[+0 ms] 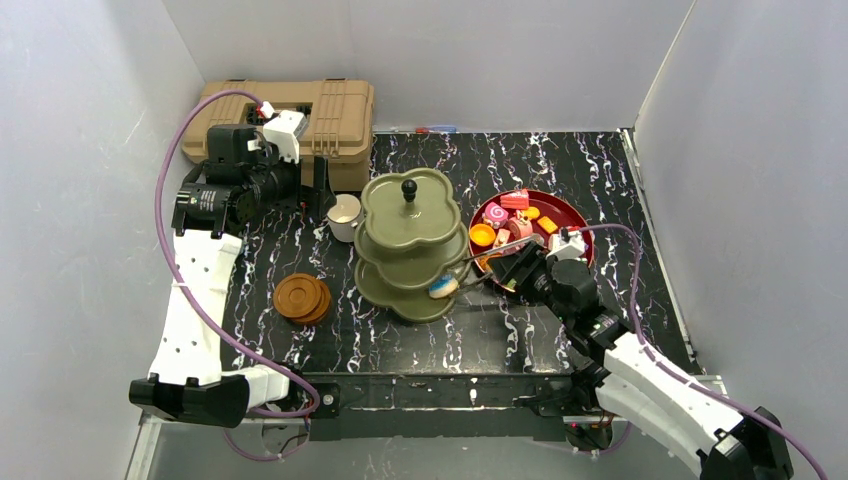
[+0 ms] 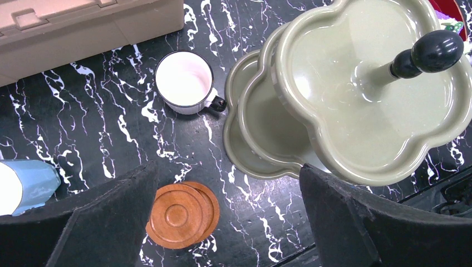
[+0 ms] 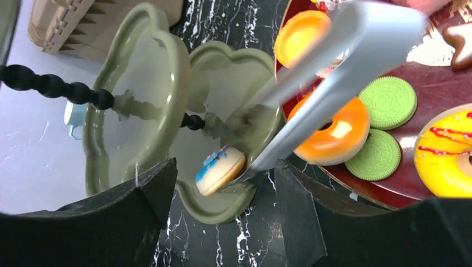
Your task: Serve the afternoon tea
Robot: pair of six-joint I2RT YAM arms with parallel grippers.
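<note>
A green three-tier stand [image 1: 408, 215] occupies the middle of the table. On its lowest tier lies a small blue-iced donut [image 3: 220, 169]. Metal tongs [image 3: 334, 89] look blurred and spread in the right wrist view, one arm ending beside the donut. My right gripper [image 1: 507, 268] has its fingers apart, with the tongs in front of them; contact is hard to tell. A red tray [image 1: 575, 215] of toy sweets sits on the right. Near the white mug [image 2: 183, 80], my left gripper [image 1: 318, 190] is open and empty.
Stacked brown coasters [image 1: 300, 298] lie at the left front, and a tan case [image 1: 300, 125] stands at the back left. In the left wrist view, a light-blue cup [image 2: 30, 183] shows at the edge. Bare table lies in front of the stand.
</note>
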